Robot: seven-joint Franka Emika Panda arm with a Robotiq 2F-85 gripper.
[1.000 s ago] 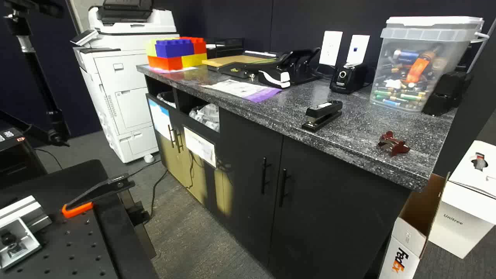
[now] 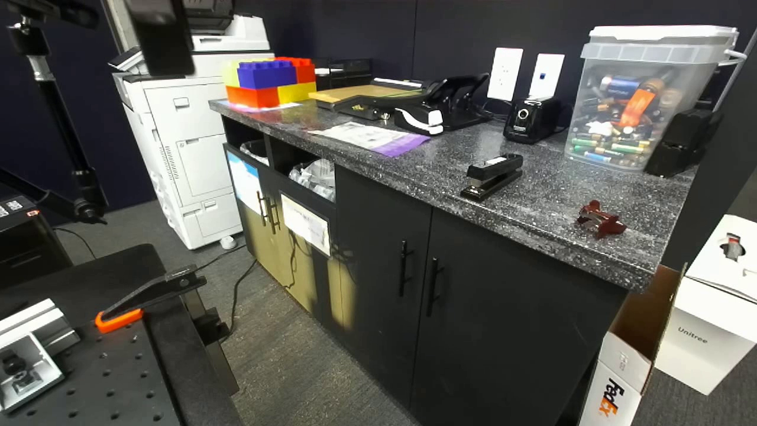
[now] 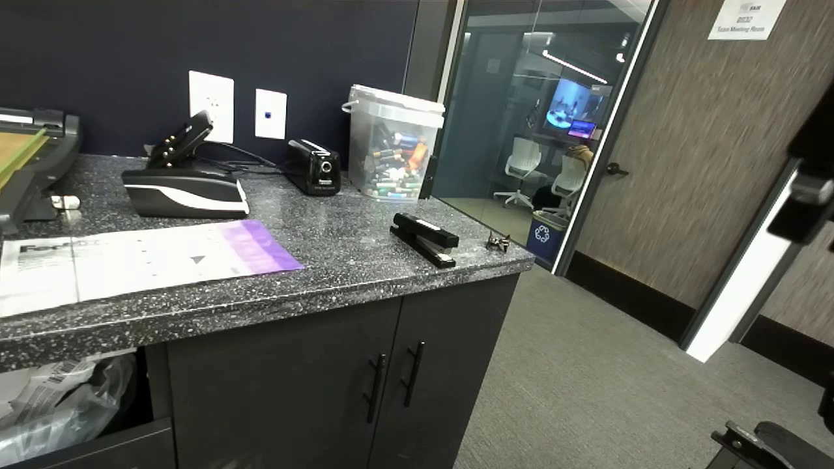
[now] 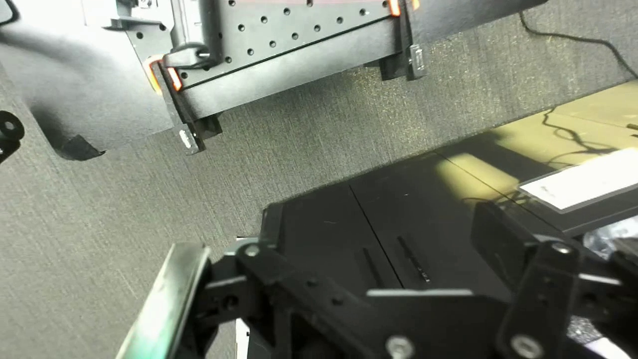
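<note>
In the wrist view my gripper stands open, its two black fingers wide apart and nothing between them. Beyond it show the dark cabinet doors and the carpet. A black stapler (image 2: 492,176) rests on the speckled counter (image 2: 546,206), closer to the front edge than the wall. To its right lies a small dark red clip-like object (image 2: 600,219); the other exterior view shows that clip (image 3: 498,242) beside the stapler (image 3: 424,238) near the counter's end. Dark arm parts enter exterior view 1 at the top left and exterior view 2 at the right.
A clear bucket of batteries (image 2: 624,103), a pencil sharpener (image 2: 532,119) and a white-striped black stapler (image 3: 186,193) stand at the back. Coloured blocks (image 2: 269,81) sit at the far end. A perforated table (image 2: 106,376) with clamps faces the cabinets across open floor.
A dark arm part has come into the top left of exterior view 1, in front of the printer. The things on the counter have not moved.
</note>
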